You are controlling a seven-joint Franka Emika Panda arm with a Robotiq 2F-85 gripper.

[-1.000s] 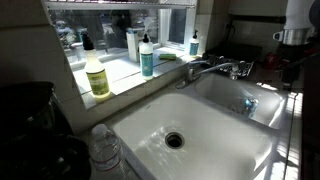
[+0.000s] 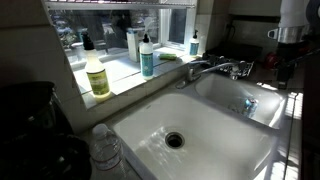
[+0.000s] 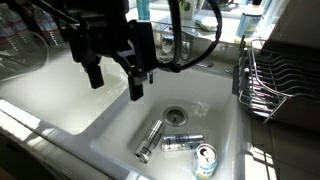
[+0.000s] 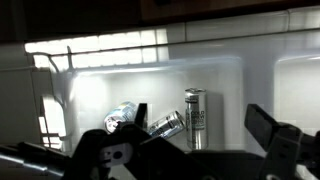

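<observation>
My gripper point(image 3: 116, 92) hangs above the right sink basin with its fingers apart and nothing between them. In the wrist view its two dark fingers frame the basin floor from the left and right lower sides. Down in the basin lie two slim silver cans point(image 4: 195, 118) point(image 4: 167, 126) and a shorter blue-and-white can point(image 4: 120, 115). From exterior view 2 the blue-and-white can point(image 3: 205, 160) looks upright, nearest the camera; the slim cans point(image 3: 149, 141) point(image 3: 182, 142) lie on their sides near the drain. Exterior view 1 shows the cans only in part.
The left basin point(image 2: 180, 150) is empty. A faucet point(image 2: 205, 68) stands behind the divider. Soap bottles point(image 2: 96, 70) line the sill, and a clear bottle point(image 2: 105, 150) stands left of the sink. A wire dish rack point(image 3: 270, 80) borders the basin.
The arm at the upper right of exterior view 1 has shifted slightly to the left. The sink and the things around it look unchanged.
</observation>
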